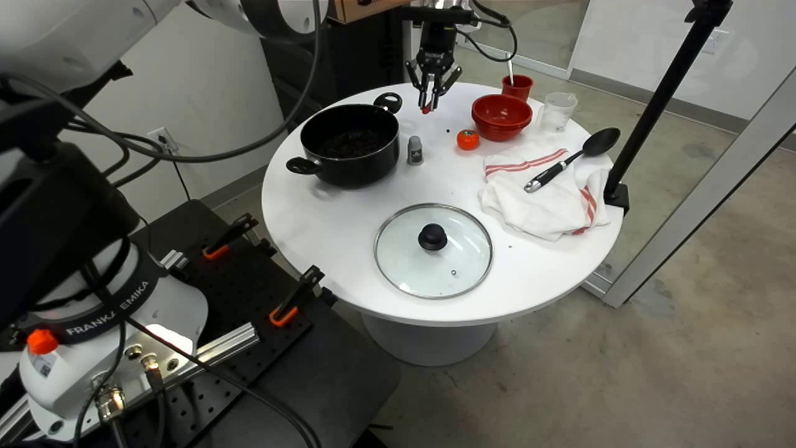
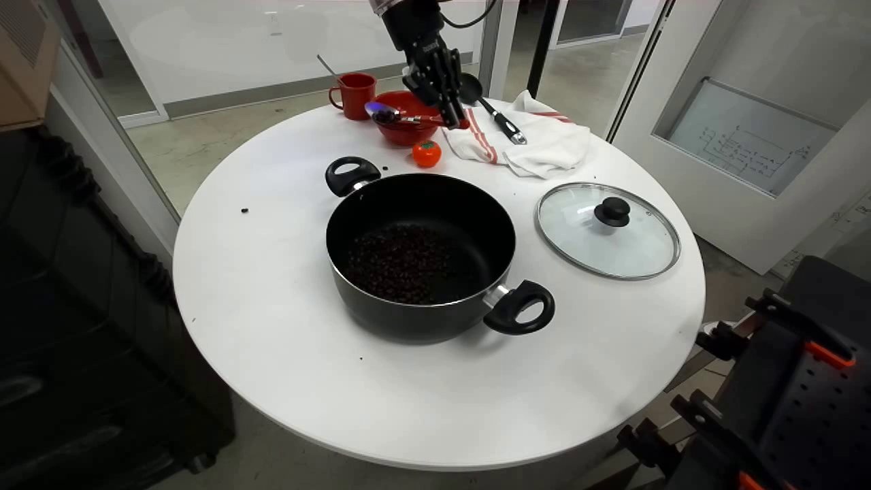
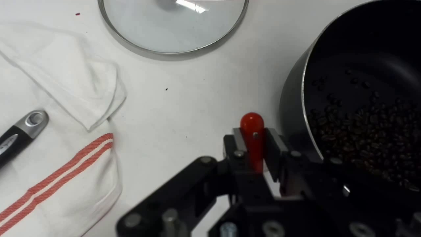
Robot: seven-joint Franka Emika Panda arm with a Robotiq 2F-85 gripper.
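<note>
Held in my gripper is a utensil with a red handle (image 3: pixel 252 124); the fingers close on it from both sides. In exterior view 2 the utensil's metal neck (image 2: pixel 405 120) runs left from the handle to a spoon-like head (image 2: pixel 382 109) with something dark at it. My gripper (image 1: pixel 429 98) is over the far part of the table, to the right of the black pot (image 1: pixel 351 145). Dark beans (image 2: pixel 400 261) cover part of the pot's floor. The utensil's head is hidden in the wrist view.
Near the far edge are red bowls (image 1: pixel 501 117), a red mug (image 1: pixel 516 86), a clear cup (image 1: pixel 557 112) and a tomato (image 1: pixel 467 139). A small grey shaker (image 1: pixel 415 150), glass lid (image 1: pixel 433 261), and black spoon (image 1: pixel 571 160) on a towel (image 1: pixel 548 213) occupy other spots.
</note>
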